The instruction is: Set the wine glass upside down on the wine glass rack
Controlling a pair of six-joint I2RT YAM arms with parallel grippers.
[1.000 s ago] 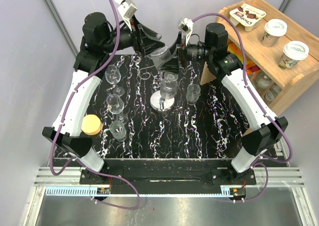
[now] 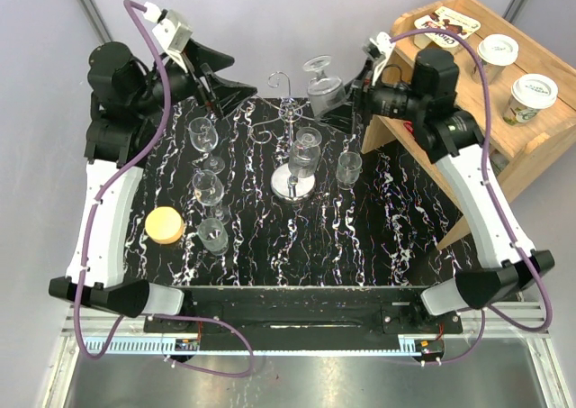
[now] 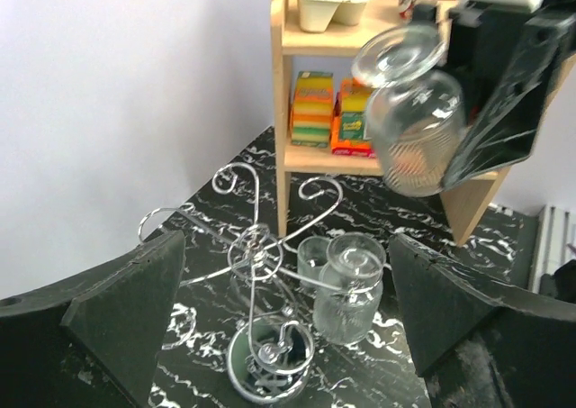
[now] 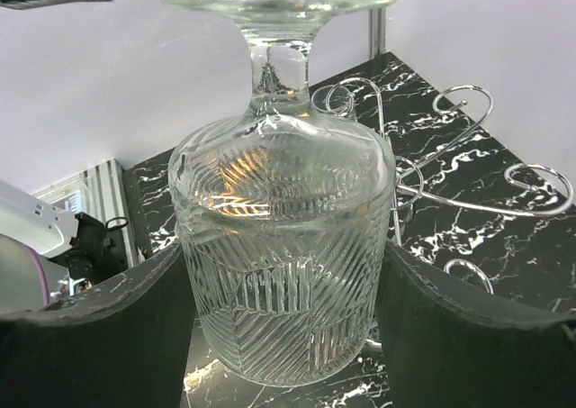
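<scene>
My right gripper (image 2: 346, 102) is shut on a wine glass (image 2: 324, 93) held upside down, foot up, above and right of the chrome rack (image 2: 291, 111); in the right wrist view this glass (image 4: 279, 255) fills the space between the fingers. In the left wrist view it (image 3: 414, 133) hangs over the rack's right side. Another upturned glass (image 3: 346, 304) is on the rack's lower right arm. My left gripper (image 2: 225, 93) stands open at the rack's upper left, nothing between its fingers; its fingers (image 3: 81, 327) frame the rack in its wrist view.
Glasses (image 2: 207, 190) stand on the left of the marble table, a small glass (image 2: 349, 169) right of the rack, and a yellow disc (image 2: 165, 225) at front left. A wooden shelf (image 2: 531, 142) with cups occupies the right. The front middle is clear.
My left gripper has moved left, away from the glass. My right gripper has moved right, and its glass has moved with it, still with the foot on top.
</scene>
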